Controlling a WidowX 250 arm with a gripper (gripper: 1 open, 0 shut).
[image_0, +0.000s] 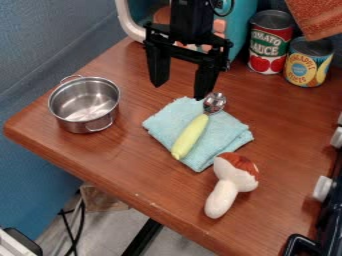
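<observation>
My black gripper (182, 75) hangs over the back middle of the wooden table, its two fingers wide apart with nothing between them. Below and to its right a spoon (214, 103) with a yellow-green handle lies on a folded light blue cloth (168, 123). A steel pot (84, 104) stands on the left. A mushroom-like toy (227, 187) with a brown and white cap lies at the front right.
Two cans (269, 45) stand at the back right, near an orange cloth (315, 15). A teal bin (239, 15) is behind my arm. A black appliance (325, 210) lines the right edge. The front-left tabletop is clear.
</observation>
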